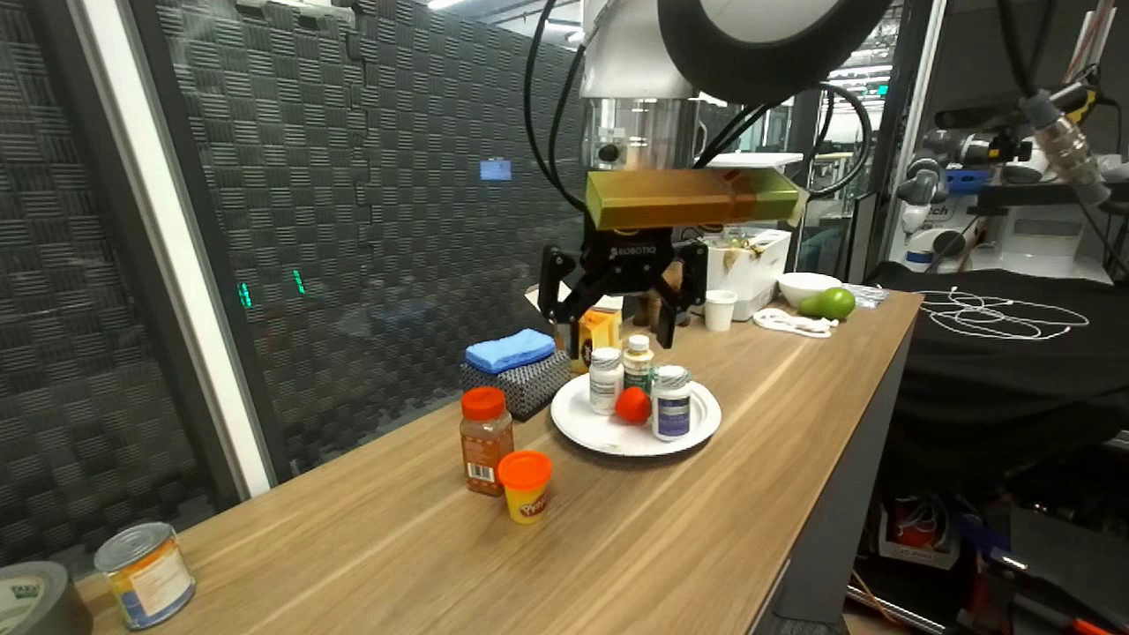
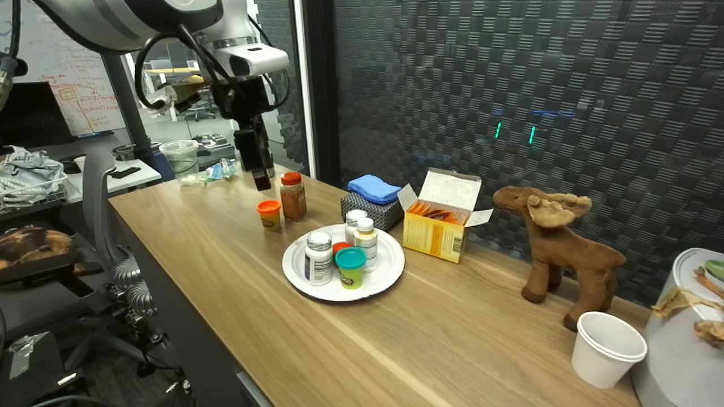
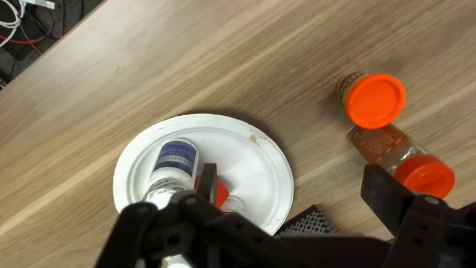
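Observation:
My gripper (image 1: 620, 337) is open and empty, raised above the table on the plate's spice-jar side. On the white plate (image 2: 387, 285) stand a purple-labelled white bottle (image 1: 672, 407), a second white bottle (image 1: 605, 383), a green-labelled bottle (image 2: 366, 245) and a teal-lidded tub (image 2: 350, 268). A red round thing (image 1: 634, 406) sits among them. Off the plate, an orange-lidded yellow tub (image 3: 375, 101) and a red-lidded spice jar (image 3: 424, 175) are close together. In the wrist view, one finger (image 3: 208, 181) covers part of the red thing.
A dark patterned box (image 1: 537, 382) carries a folded blue cloth (image 1: 510, 350) near the dark wall. Beyond it come an open yellow box (image 2: 434, 234), a plush moose (image 2: 567, 254) and paper cups (image 2: 606, 349). Bare table (image 1: 677, 529) lies along the front edge.

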